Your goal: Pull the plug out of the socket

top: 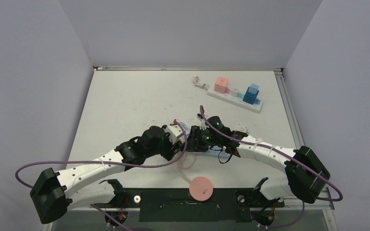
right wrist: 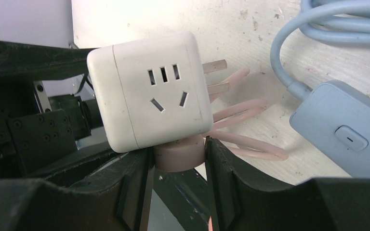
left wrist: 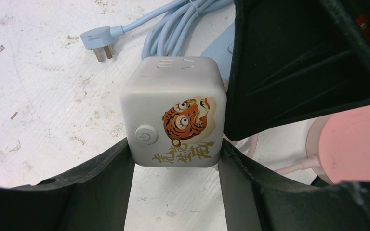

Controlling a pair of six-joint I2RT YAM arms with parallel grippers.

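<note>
A white cube socket (left wrist: pixel 173 96) with a tiger picture is between the fingers of my left gripper, which is shut on it. Slots mark one face of the cube, and metal prongs (right wrist: pixel 217 89) stick out behind it in the right wrist view. A pink plug (right wrist: pixel 179 155) sits at the cube's lower side. My right gripper has one finger on each side of this plug, very close to it; whether they press on it I cannot tell. The plug's contact with the socket is hidden. In the top view both grippers meet near the table's middle.
Below lie a pale blue power strip (right wrist: pixel 347 127), its coiled cord and a blue plug (left wrist: pixel 99 38). Pink cord (right wrist: pixel 245 139) loops under the cube, and a pink disc (top: pixel 201 188) lies at the front edge. A white strip (top: pixel 231 98) with cubes stands back right.
</note>
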